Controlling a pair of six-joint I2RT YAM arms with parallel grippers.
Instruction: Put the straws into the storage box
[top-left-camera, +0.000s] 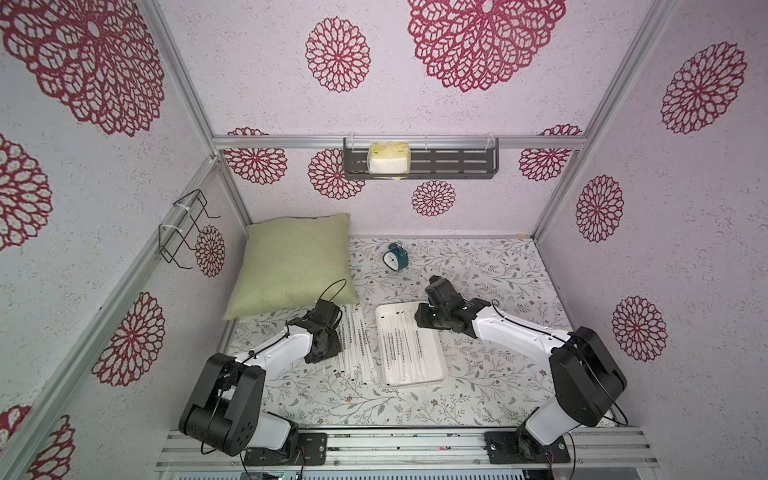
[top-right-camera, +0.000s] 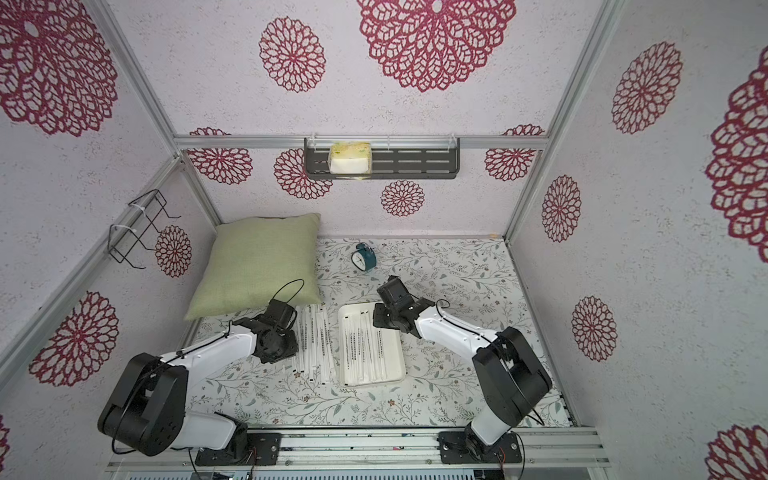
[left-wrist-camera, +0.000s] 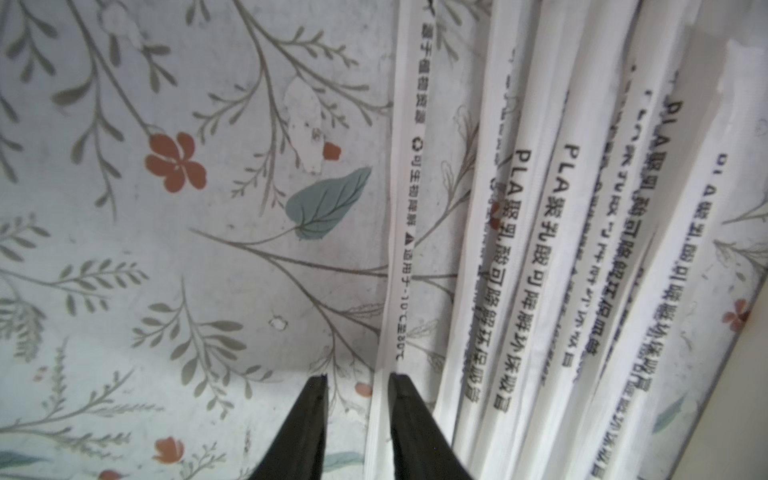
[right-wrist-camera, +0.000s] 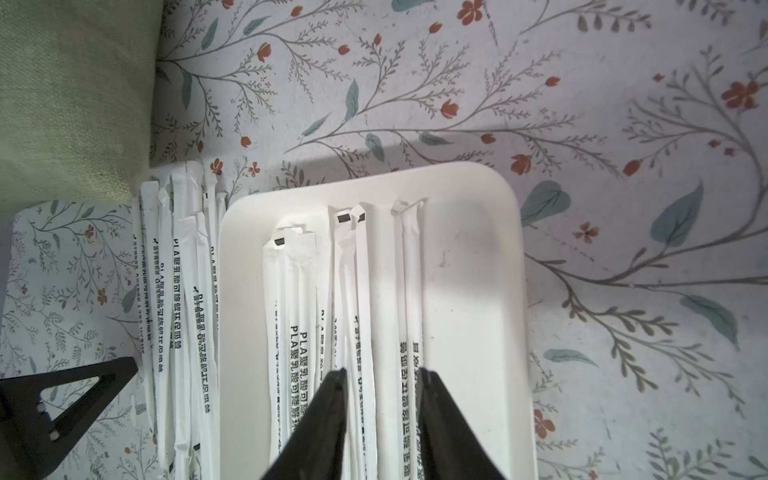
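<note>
Several paper-wrapped white straws (left-wrist-camera: 531, 296) lie side by side on the patterned cloth, left of the white storage box (top-left-camera: 439, 364). My left gripper hangs over the leftmost straw (left-wrist-camera: 401, 232), fingers apart; the straw's lower part passes below the gap, close to the right finger. Nothing is visibly clamped. Inside the box, more wrapped straws (right-wrist-camera: 299, 320) lie lengthwise, mostly in its left and middle part. Over the box my right gripper stands open, with nothing between its fingers and straws below it.
A green pillow (top-left-camera: 292, 260) lies behind the straws, close to their far ends. A teal clock (top-left-camera: 396, 257) stands at the back. The box's right strip (right-wrist-camera: 472, 320) is bare, and the cloth right of the box is clear.
</note>
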